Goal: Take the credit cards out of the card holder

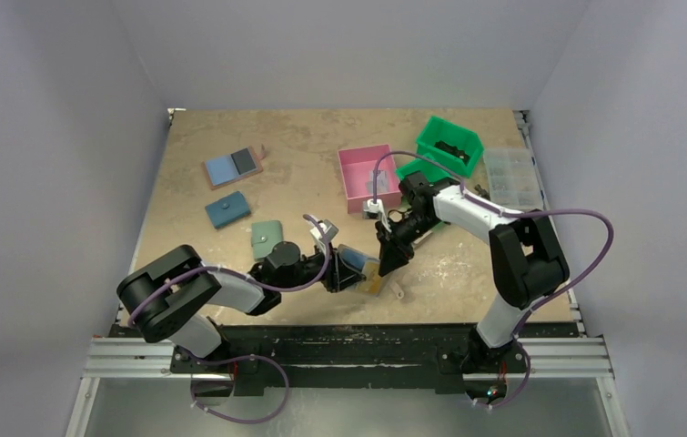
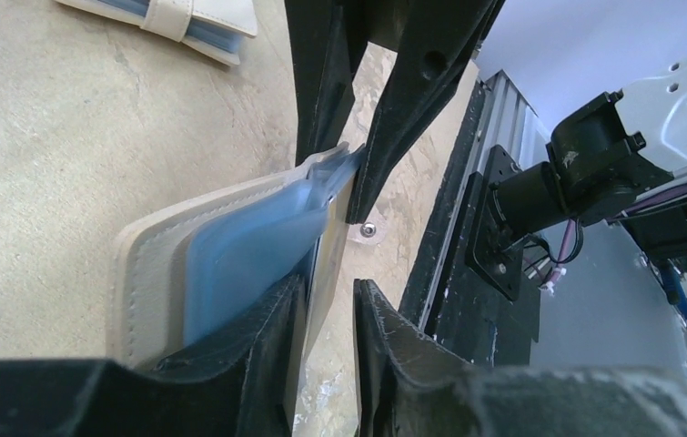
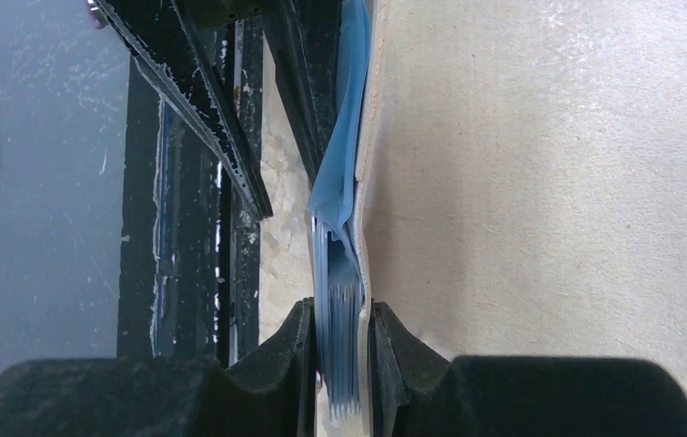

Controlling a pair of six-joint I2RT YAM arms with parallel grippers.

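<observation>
The card holder (image 2: 153, 278), pale leather with blue plastic sleeves (image 2: 248, 246) and a yellowish card (image 1: 371, 279), is tilted up off the table between the grippers. My left gripper is open at its near end, with the sleeves and card edge beside the fingers. My right gripper has the holder's edge, a stack of clear sleeves and thin leather, between its fingers; whether it grips firmly cannot be told. In the top view both grippers (image 1: 354, 278) (image 1: 388, 264) meet at the holder.
Pink bin (image 1: 352, 169), green bins (image 1: 449, 127) and a clear organizer (image 1: 514, 177) stand at the back right. Other holders, blue (image 1: 227, 208), green (image 1: 267, 228) and a two-tone one (image 1: 222, 169), lie on the left. The table's front edge is close.
</observation>
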